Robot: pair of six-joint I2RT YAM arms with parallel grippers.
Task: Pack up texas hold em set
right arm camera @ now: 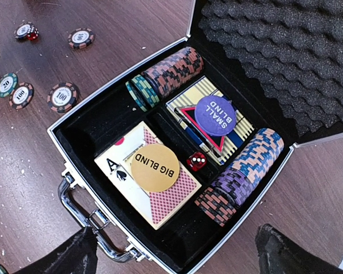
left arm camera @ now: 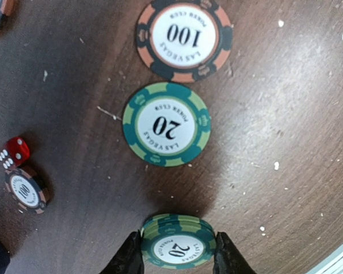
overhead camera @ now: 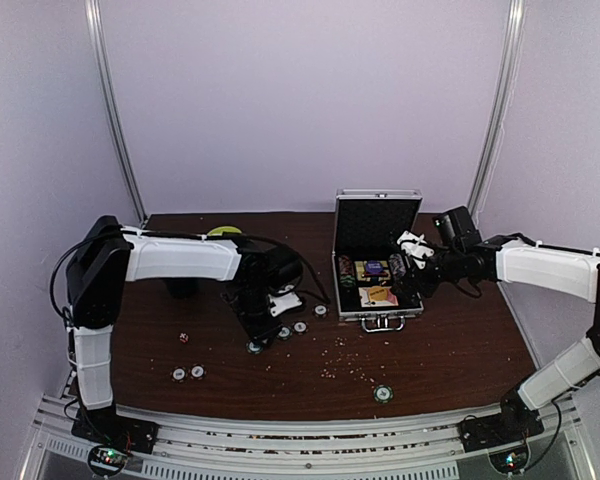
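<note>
A green 20 chip (left arm camera: pixel 178 249) is pinched upright at an angle between my left gripper's (left arm camera: pixel 178 246) fingers, low over the table. More green edge shows just behind it; I cannot tell whether that is another chip beneath. Ahead lie a flat green 20 chip (left arm camera: pixel 167 124) and an orange-and-black 100 chip (left arm camera: pixel 184 35). The silver case (overhead camera: pixel 378 315) stands open at the right. It holds chip rows (right arm camera: pixel 173 71), card boxes (right arm camera: pixel 143 185), a gold big blind disc (right arm camera: pixel 155 167), a purple small blind disc (right arm camera: pixel 215 115) and a red die (right arm camera: pixel 196 161). My right gripper hovers open and empty over the case's front.
A red die (left arm camera: pixel 14 151) leans by another 100 chip (left arm camera: pixel 26 189). Two chips (overhead camera: pixel 188 374) lie front left and a green chip (overhead camera: pixel 383 394) front right. A yellow-green bowl (overhead camera: pixel 224 231) is mostly hidden behind the left arm. White specks dot the centre.
</note>
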